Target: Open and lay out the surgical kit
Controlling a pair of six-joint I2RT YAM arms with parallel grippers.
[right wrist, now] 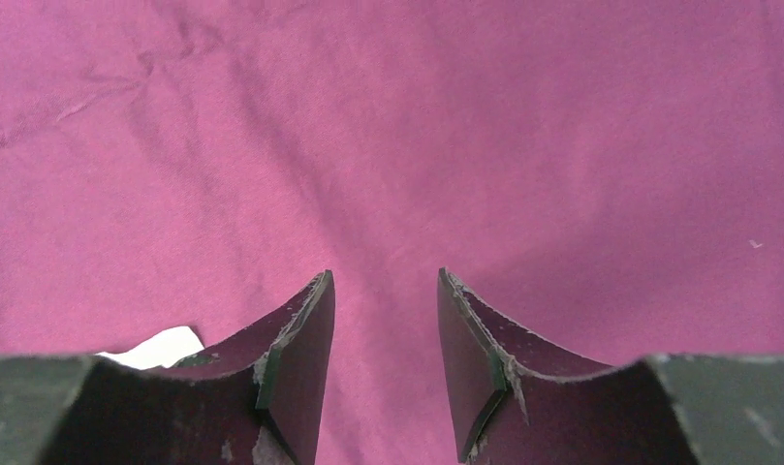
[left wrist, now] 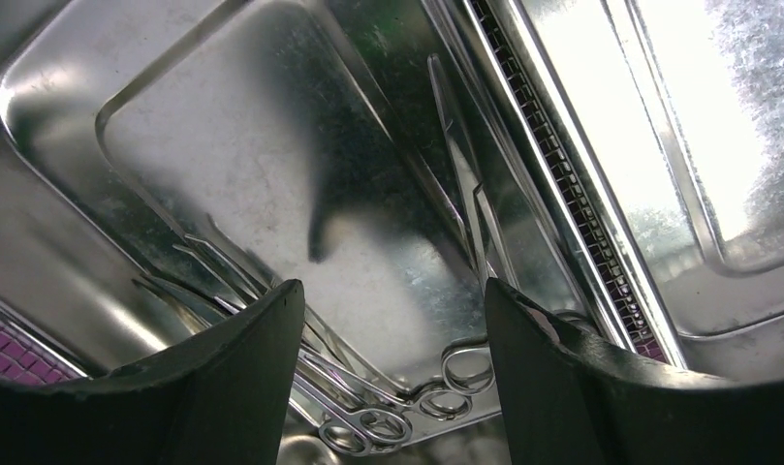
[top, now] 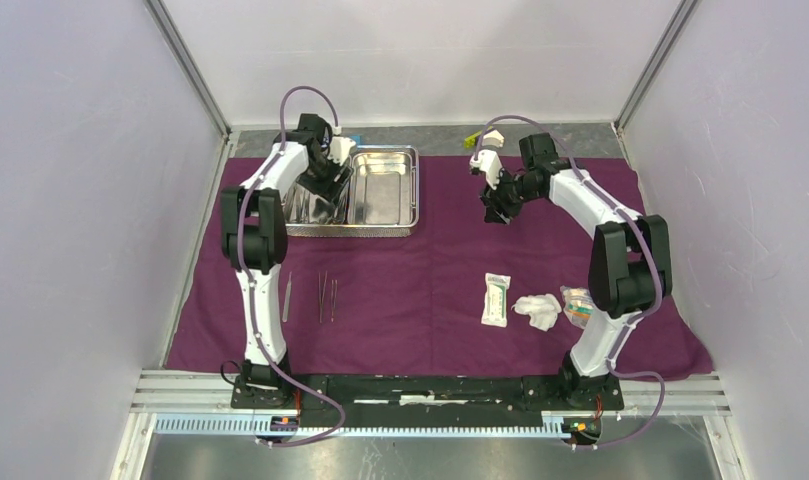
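My left gripper hangs part open over the left compartment of the steel kit tray. Scissor-like instruments lie in it: a bundle at lower left and another along the right wall, partly under the right finger. I see nothing held. Below the tray on the purple cloth lie slim instruments. My right gripper is open and empty above bare cloth.
A white packet, white gloves and a plastic bag lie at front right. Small items sit on the back strip. The middle cloth is clear.
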